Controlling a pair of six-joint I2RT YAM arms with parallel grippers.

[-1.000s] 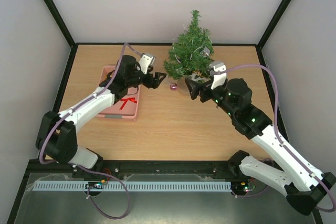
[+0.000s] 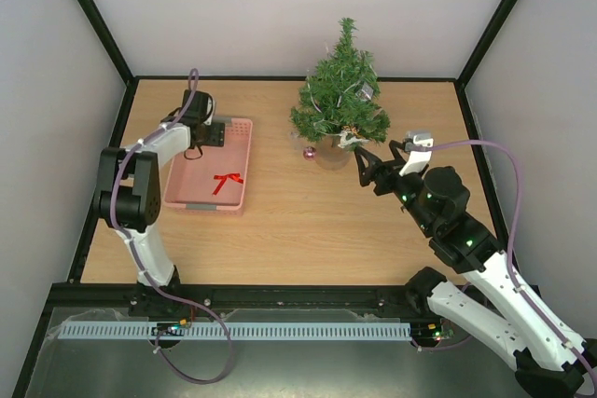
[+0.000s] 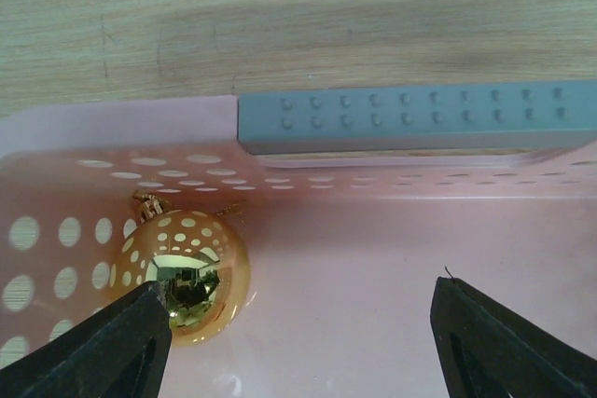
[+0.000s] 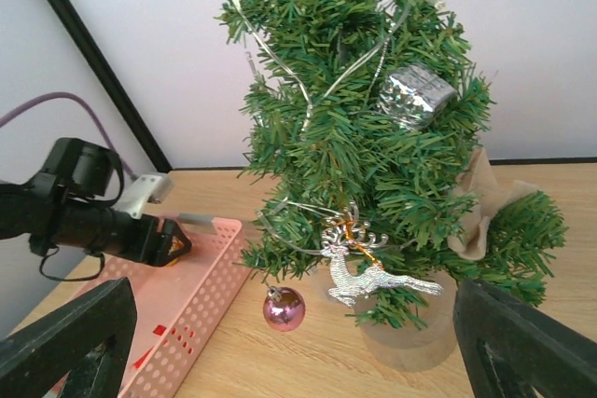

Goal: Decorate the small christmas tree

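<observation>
The small green tree (image 2: 345,90) stands at the back of the table. In the right wrist view a silver reindeer (image 4: 364,263), a pink ball (image 4: 284,308) and a silver parcel (image 4: 414,96) hang on it. My left gripper (image 2: 216,133) is over the back of the pink basket (image 2: 207,172). A gold ball (image 3: 182,272) lies in the basket's corner, near the left finger in the left wrist view; the fingers are apart with nothing between them. Facing the tree's front, my right gripper is open and empty. A red bow (image 2: 228,182) rests in the basket.
The basket has a grey-blue handle (image 3: 420,118) on its back rim and perforated walls. Bare wooden table (image 2: 317,240) lies in front of the tree and between basket and right arm. Walls stand close at the back and sides.
My left gripper has swung left from beside the tree to the basket and come lower into it. The right arm has drawn back to the right, away from the reindeer.
</observation>
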